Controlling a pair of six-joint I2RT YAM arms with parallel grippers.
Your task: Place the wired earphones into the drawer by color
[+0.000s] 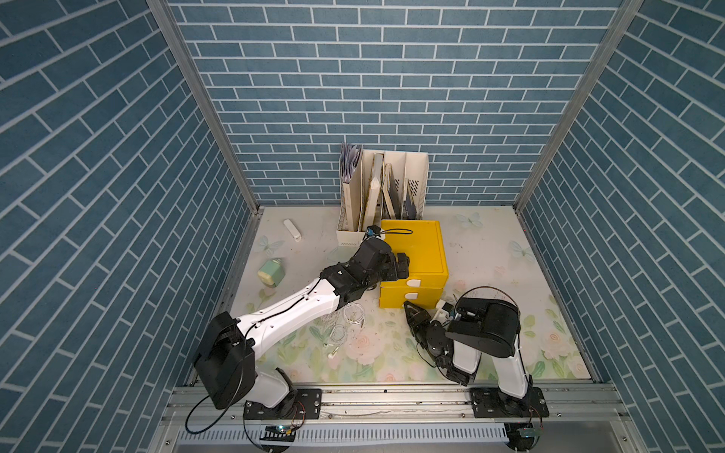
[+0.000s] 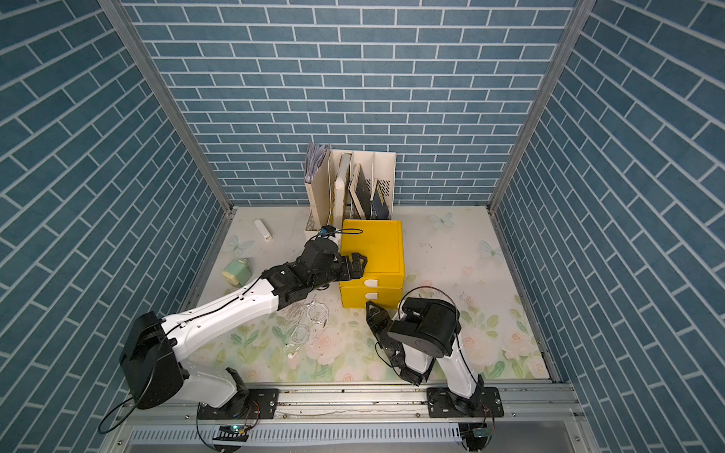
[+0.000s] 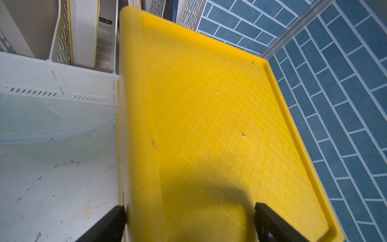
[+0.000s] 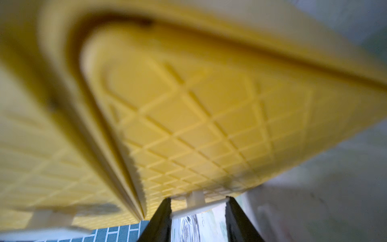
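Note:
White wired earphones [image 1: 337,333] lie in loose coils on the table, left of the yellow three-drawer cabinet [image 1: 423,245]. All three drawers look closed, each with a white handle. Over the cabinet's top, at its left front edge, my left gripper stands open, its fingers spread above the yellow lid with nothing held. My right gripper is low at the cabinet's front. Its fingers are partly spread, one on each side of the lowest drawer's white handle [image 4: 199,208], and they meet the handle's two ends.
Behind the cabinet stands a white file rack [image 1: 351,236] with folders. A pale green and cream object [image 1: 270,271] and a white stick-like item [image 1: 292,229] sit at the left. Table space right of the cabinet is clear.

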